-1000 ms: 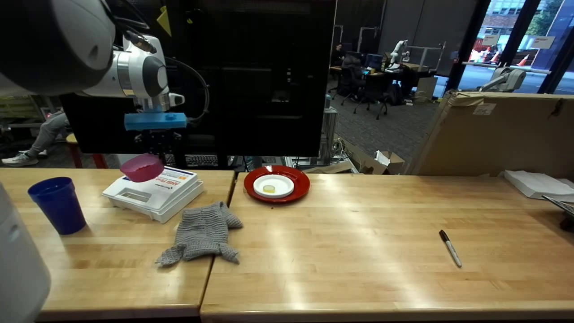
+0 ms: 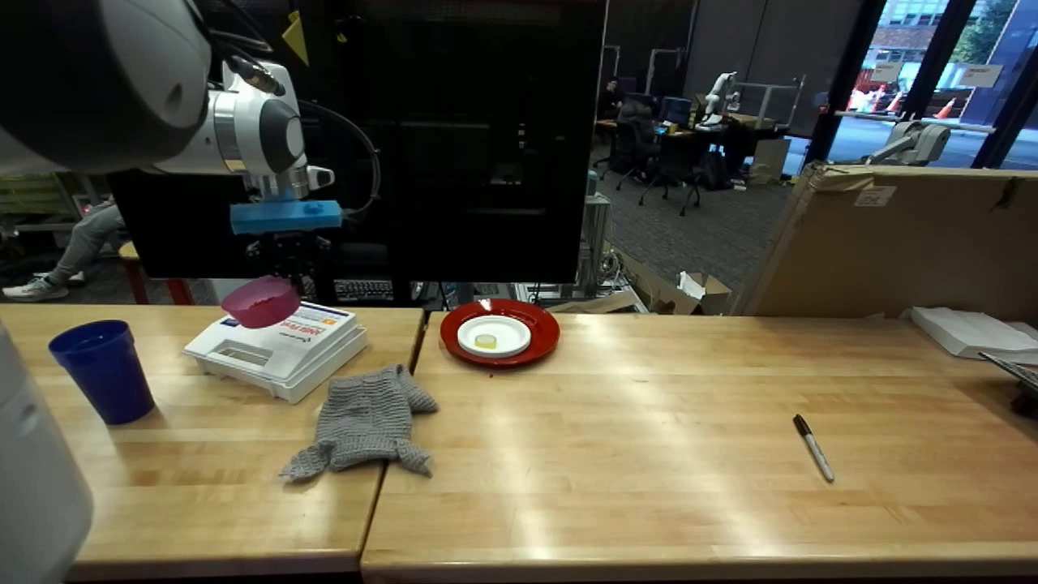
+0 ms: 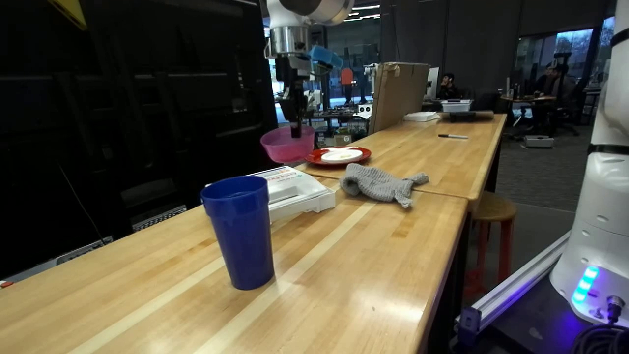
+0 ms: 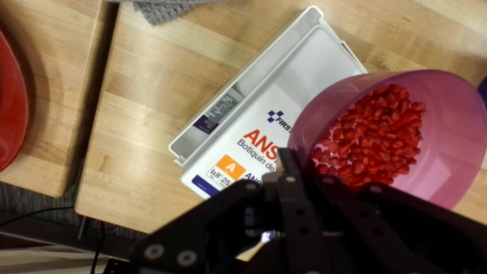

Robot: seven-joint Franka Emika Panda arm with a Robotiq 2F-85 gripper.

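A translucent pink bowl (image 4: 449, 150) hangs in the air above the white first-aid box (image 4: 269, 123), its rim pinched by my gripper, which is shut on it. Small red pieces (image 4: 376, 137) lie heaped inside the bowl, as the wrist view shows. In exterior view 1 the bowl (image 2: 260, 302) appears slightly tilted, over the back of the box (image 2: 282, 342). From the other exterior side, the gripper (image 3: 296, 132) points down with its fingers at the bowl's rim.
A blue cup (image 2: 103, 373) stands left of the box, and a grey knitted cloth (image 2: 365, 423) lies in front. Right of the table seam sits a red plate (image 2: 547, 336) with a smaller white plate (image 2: 494, 336). A marker (image 2: 814, 448) lies far right; the wood between is clear.
My gripper and the pink bowl have shifted very slightly to the right in exterior view 1. The other things on the table stay where they were.
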